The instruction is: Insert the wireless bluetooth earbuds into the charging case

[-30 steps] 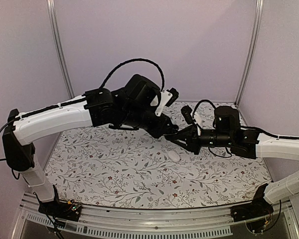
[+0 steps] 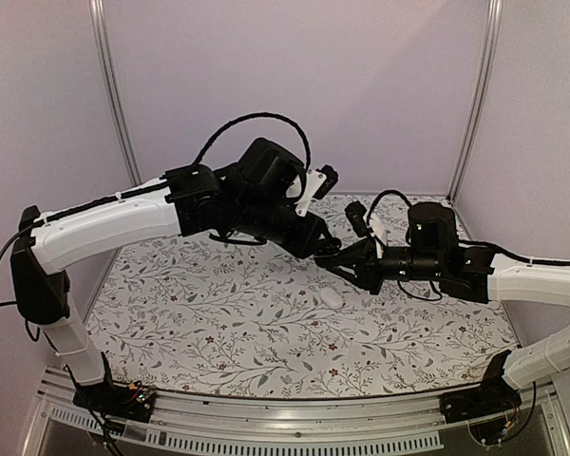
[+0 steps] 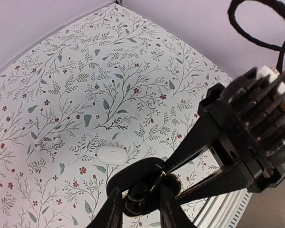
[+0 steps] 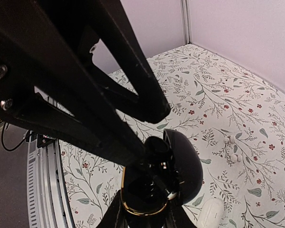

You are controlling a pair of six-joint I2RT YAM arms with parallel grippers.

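Observation:
The black charging case is held in the air with its lid up, my right gripper shut on it. My left gripper is right at the case from the other side, its fingers part open over the cavity. A small dark piece, seemingly an earbud, is at the case's cavity between the left fingertips; whether it is seated or gripped I cannot tell.
A white oblong object lies on the floral table below the grippers. Small white pieces lie farther off. The front of the table is clear.
My left arm has shifted very slightly at the case. My right arm has not visibly moved.

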